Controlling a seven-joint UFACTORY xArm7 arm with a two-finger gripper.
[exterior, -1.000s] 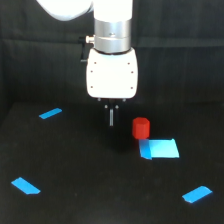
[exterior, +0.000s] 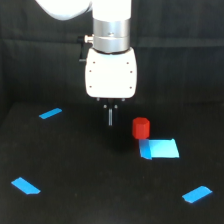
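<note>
A small red cylinder-like object [exterior: 141,128] stands on the black table, right of the middle. Just in front of it lies a light blue piece [exterior: 163,148], with a brighter blue strip along its left edge. My white gripper [exterior: 110,118] points straight down, left of the red object and apart from it in the view. Its fingers are small and dark against the black background, so their opening is hard to make out. Nothing shows clearly between them.
Blue tape strips mark the table at back left [exterior: 50,113], front left [exterior: 26,186] and front right [exterior: 197,194]. A dark curtain [exterior: 180,60] hangs behind. The table's left side and front middle are clear.
My gripper has shifted very slightly to the left. The red object and the blue pieces look unmoved.
</note>
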